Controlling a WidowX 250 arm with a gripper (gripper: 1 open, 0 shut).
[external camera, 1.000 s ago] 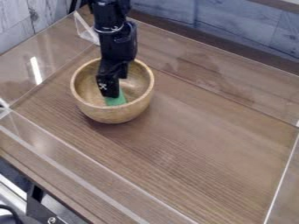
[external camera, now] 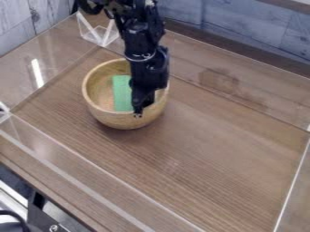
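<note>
A round wooden bowl (external camera: 98, 111) sits on the wooden table, left of centre, with a green object (external camera: 120, 93) inside it. My black gripper (external camera: 138, 109) reaches down from the top into the right side of the bowl, beside the green object. Whether its fingers are open or shut is hard to make out, as they are dark and small.
The wooden table (external camera: 206, 163) is clear to the right and in front of the bowl. Clear plastic pieces stand at the back left and left edge. Panelled walls border the back.
My gripper has moved right and lower within the bowl. The bowl has shifted slightly to the right, and the green object now sits more upright along the bowl's left-middle.
</note>
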